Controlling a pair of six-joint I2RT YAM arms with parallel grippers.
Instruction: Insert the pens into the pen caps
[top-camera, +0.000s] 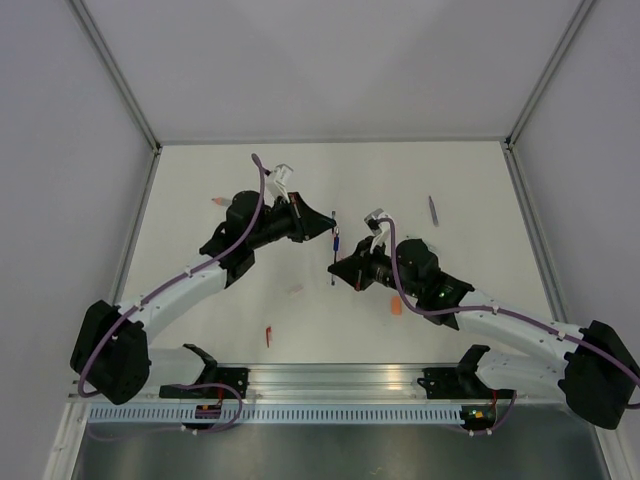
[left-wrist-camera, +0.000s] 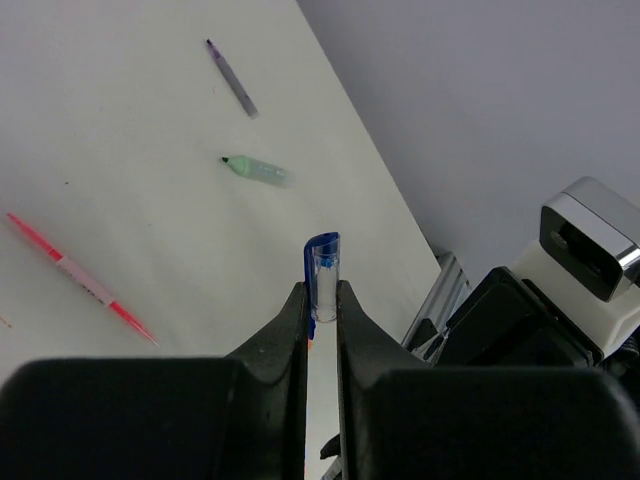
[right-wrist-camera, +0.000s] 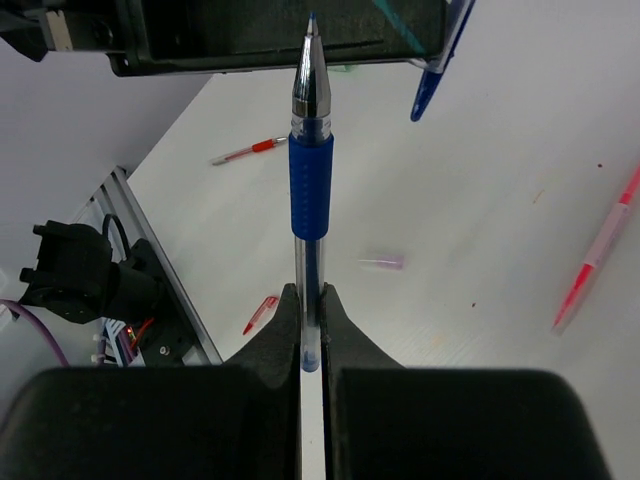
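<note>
My left gripper is shut on a blue pen cap (left-wrist-camera: 321, 262), held upright between its fingertips. My right gripper is shut on a blue pen (right-wrist-camera: 310, 185), its metal tip upward. In the top view the two grippers (top-camera: 331, 225) face each other near the table centre, the pen tip close under the left gripper. In the right wrist view the cap (right-wrist-camera: 430, 85) shows to the right of the pen tip, partly cut off by the left gripper's body; whether they touch I cannot tell.
On the white table lie a pink pen (left-wrist-camera: 85, 280), a grey pen (left-wrist-camera: 232, 77), a green marker (left-wrist-camera: 255, 169), a red pen (right-wrist-camera: 250, 149), a small red piece (top-camera: 268, 336) and an orange piece (top-camera: 396, 305). The back of the table is mostly clear.
</note>
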